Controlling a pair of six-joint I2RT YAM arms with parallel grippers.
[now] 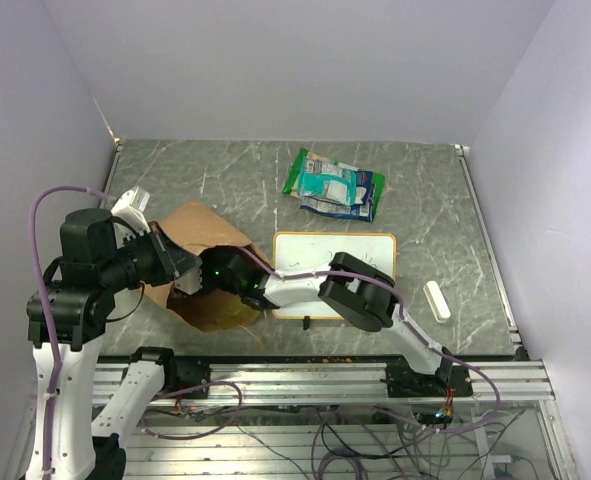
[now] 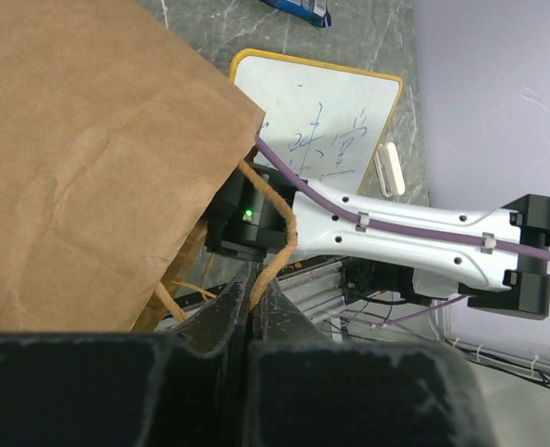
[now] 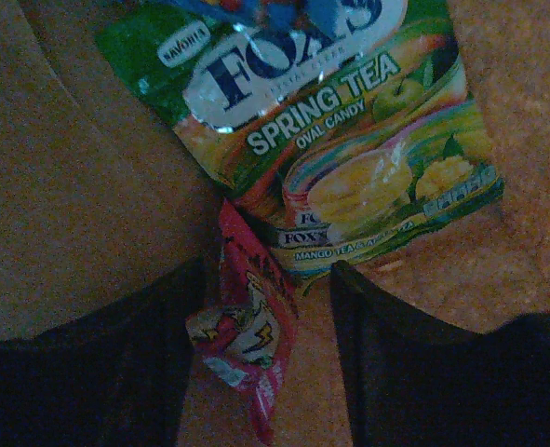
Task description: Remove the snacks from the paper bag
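Note:
A brown paper bag (image 1: 201,221) lies open toward the right on the left side of the counter. My left gripper is shut on the bag's rope handle (image 2: 279,256) at its upper edge. My right gripper reaches inside the bag, mostly hidden in the top view. Its fingers stand apart around a pink snack packet (image 3: 251,326), with a green Fox's Spring Tea candy bag (image 3: 358,177) just beyond. Whether it touches the pink packet I cannot tell.
Several snack packets (image 1: 330,185) lie stacked at the back centre. A whiteboard (image 1: 335,245) lies under the right arm, and a white eraser (image 1: 437,300) is at the right. The back left and back right of the counter are clear.

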